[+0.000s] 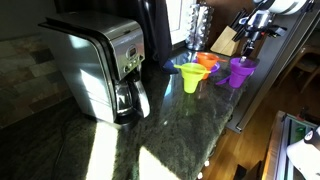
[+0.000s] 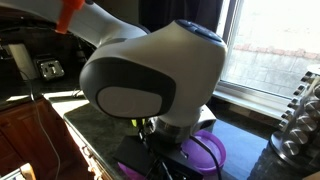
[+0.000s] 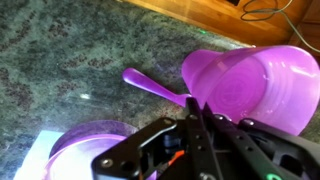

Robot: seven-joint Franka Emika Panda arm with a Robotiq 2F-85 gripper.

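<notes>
A purple cup (image 3: 240,85) with a long handle (image 3: 150,84) fills the right of the wrist view, its mouth turned toward the camera. My gripper is shut on the cup, at the near rim close to where the handle comes in. The exact grip is partly hidden by the dark fingers. In exterior view 1 the cup (image 1: 242,73) is by the counter's right edge, below my gripper (image 1: 247,50). Exterior view 2 has the arm covering most of my gripper.
Another purple vessel (image 3: 85,155) lies at the lower left of the wrist view. Yellow-green (image 1: 190,77) and orange (image 1: 208,60) cups stand left of the purple one. A coffee maker (image 1: 110,70) occupies the near counter. Open counter (image 1: 175,130) lies in front.
</notes>
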